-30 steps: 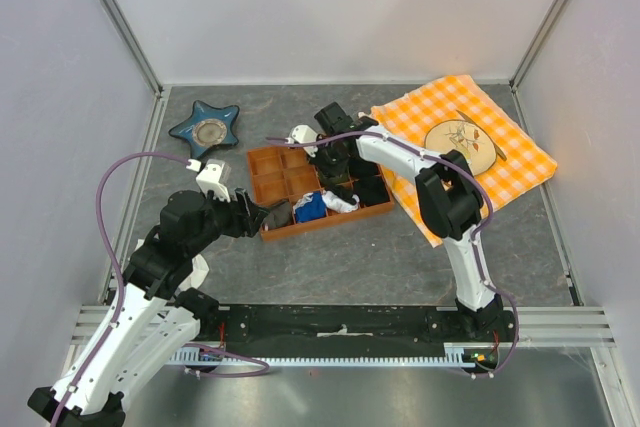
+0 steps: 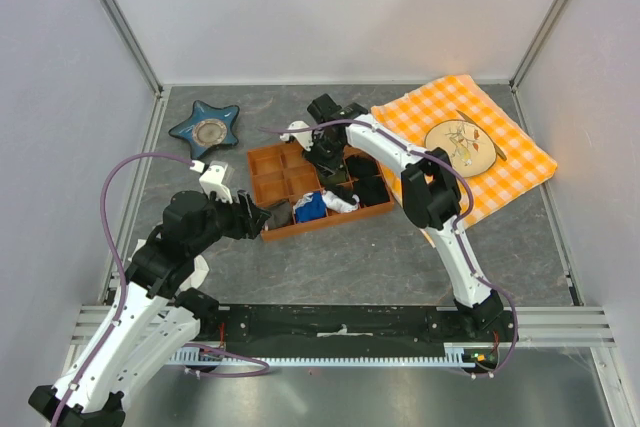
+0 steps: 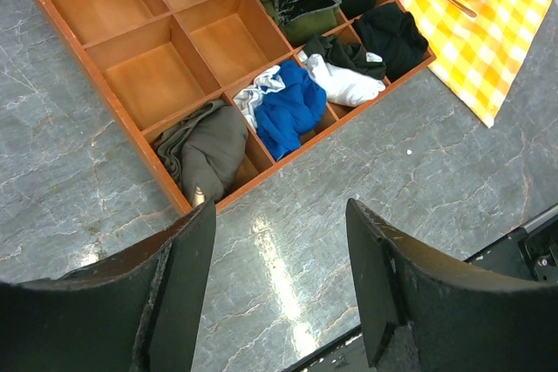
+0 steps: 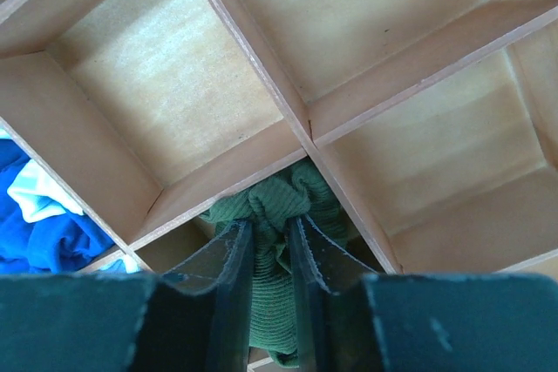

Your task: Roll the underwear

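Observation:
A dark green ribbed piece of underwear [image 4: 277, 307] lies bunched in one compartment of the wooden divided box [image 2: 312, 229]. My right gripper reaches down into that compartment. Its fingers stand a small gap apart with green cloth between them; whether they grip it cannot be told. Seen from above, the right gripper [image 2: 328, 165] covers most of that cloth. Near the box's front left corner hovers my left gripper, part open and empty, with bare table below it.
Front compartments hold a grey-green cloth [image 3: 214, 152], a blue cloth [image 3: 289, 111] and a white cloth [image 3: 344, 84]; a black cloth [image 3: 392, 37] lies at the right. Several compartments are empty. A checkered cloth [image 2: 525, 162] with a plate [image 2: 462, 147] lies right, a blue star dish [image 2: 228, 119] back left.
The left arm has stayed in place.

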